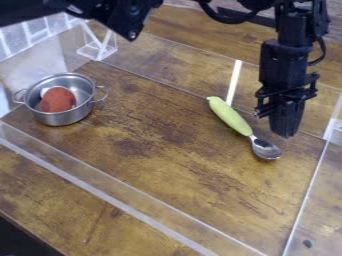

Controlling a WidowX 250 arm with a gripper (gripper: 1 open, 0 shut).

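Observation:
The black arm's gripper (285, 118) hangs at the right, just beyond the head of a metal spoon (263, 148), which lies on the wooden table (147, 180). It looks shut, with nothing visible between its fingers. The spoon's pale green, long handle (229, 116) lies diagonally, its end toward the back left. A steel pot (64, 112) at the left holds a reddish-brown round object (56, 98).
Clear walls or edging run along the table's back, front and right. A white strip (235, 80) stands behind the green handle. The middle and front of the table are clear.

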